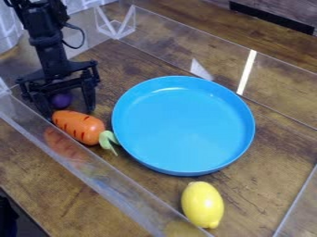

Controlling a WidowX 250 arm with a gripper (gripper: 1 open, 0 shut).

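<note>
The black gripper (59, 91) is lowered at the left, open, its fingers around or over a dark purple round object (61, 100), which is partly hidden by it. Just in front and right of it lies an orange carrot (78, 126) with a pale green top. A blue plate (183, 124) takes up the middle right, and a yellow lemon (202, 205) lies below it near the bottom.
A clear plastic wall crosses the lower left beside the carrot and gripper. The wooden surface (266, 148) is clear right of the plate and behind it. A small white frame (114, 23) stands at the back.
</note>
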